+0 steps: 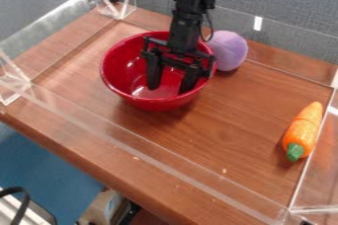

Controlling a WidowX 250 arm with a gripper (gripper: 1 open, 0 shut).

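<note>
A large red bowl (pixel 132 83) sits on the wooden table toward the back left. My black gripper (pixel 172 63) reaches down from the top into the bowl, its lower parts over the bowl's interior; whether its fingers are open or shut, or hold anything, is hard to make out against the dark shapes. Behind the bowl to the right is a purple round object (pixel 228 51), partly hidden by the bowl and arm. An orange toy carrot (pixel 302 128) with a green tip lies at the table's right side.
The wooden table (pixel 158 160) is otherwise clear in front of and to the right of the bowl. Clear plastic guards line its edges. A grey wall stands behind, and a blue floor with clutter shows at the lower left.
</note>
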